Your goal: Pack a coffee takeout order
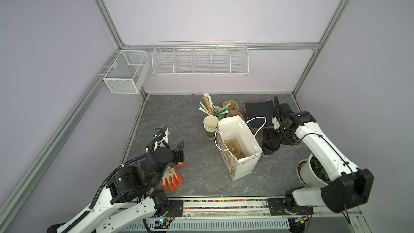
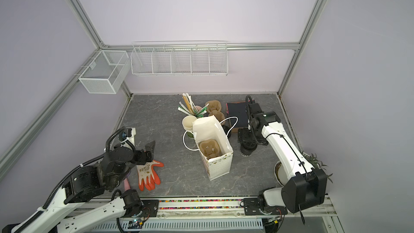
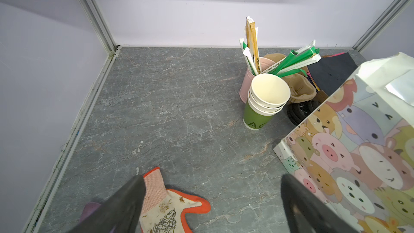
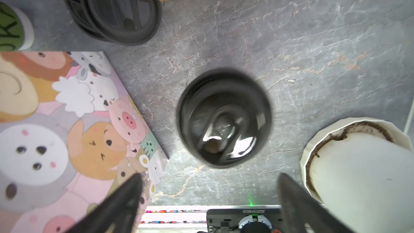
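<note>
A white paper bag with animal print stands mid-table, a cardboard cup carrier inside. A lidded black cup stands right of it, under my right gripper; whether that gripper touches it is unclear, and its fingers are apart below the lid in the wrist view. Behind the bag are stacked paper cups, spare black lids and a holder of wrapped straws. My left gripper is open and empty over the front left of the table.
A glove lies at front left, a dark folder box at back right, a potted plant at front right. Wire baskets hang on the walls. The back left table is clear.
</note>
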